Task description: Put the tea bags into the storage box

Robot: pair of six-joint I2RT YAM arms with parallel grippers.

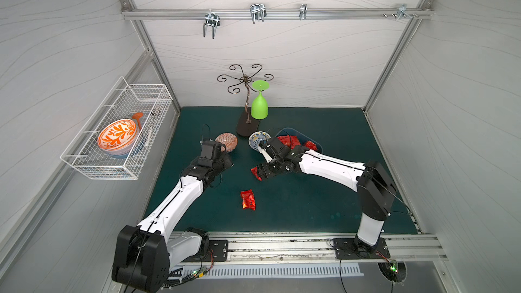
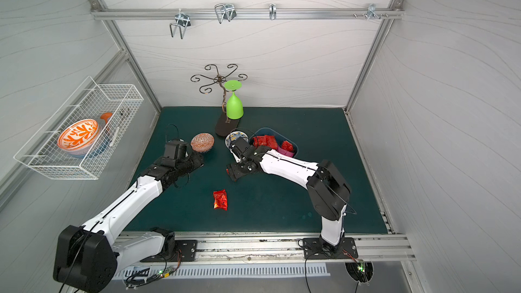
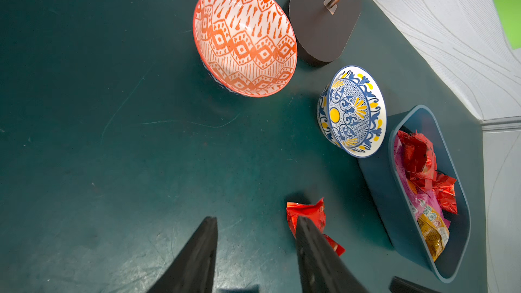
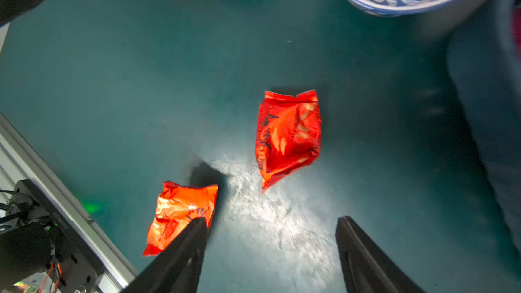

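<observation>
Two red tea bags lie loose on the green table. One tea bag (image 4: 289, 134) lies ahead of my right gripper, which stands open with nothing between its fingers. The other tea bag (image 1: 248, 199) lies nearer the table's front edge; in the right wrist view it sits beside the left finger. My left gripper is open and empty on the left side of the table. In the left wrist view its right finger partly covers the first tea bag (image 3: 306, 216). The blue storage box (image 3: 380, 206) at the right holds several red packets and a pink-and-yellow one.
A blue-and-white bowl (image 3: 355, 109) stands close beside the box, with an orange-patterned bowl (image 3: 244, 38) farther left. Behind them, a metal stand (image 1: 247, 122) carries a green goblet (image 1: 259, 106). A white wire basket (image 1: 124, 130) hangs on the left wall. The front right table is clear.
</observation>
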